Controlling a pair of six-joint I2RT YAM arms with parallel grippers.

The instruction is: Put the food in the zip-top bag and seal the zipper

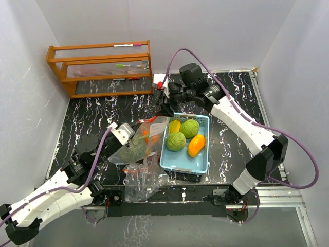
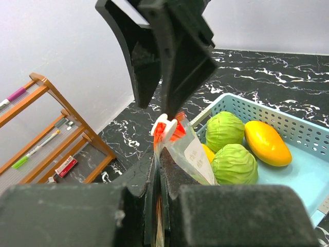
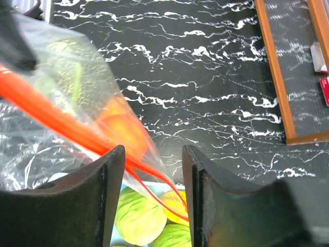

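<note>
The clear zip bag (image 1: 134,150) with an orange strip (image 1: 148,120) along its mouth lies left of the tray, with orange and green food inside. My left gripper is shut on the bag's mouth edge, and orange shows at its fingers. In the right wrist view the orange strip (image 3: 77,131) runs from the left gripper's dark fingertip (image 3: 18,54) down to the space between my right gripper's parted fingers. My right gripper is open. The left wrist view has it just above a white piece (image 2: 165,127) on the bag's mouth.
Right of the bag, a blue tray (image 1: 186,163) holds two green cabbages (image 1: 176,141), an orange papaya-like fruit (image 1: 196,145) and a yellow item (image 1: 174,126). A wooden rack (image 1: 103,58) with pens stands at the back left. Black marbled table is bare at far right.
</note>
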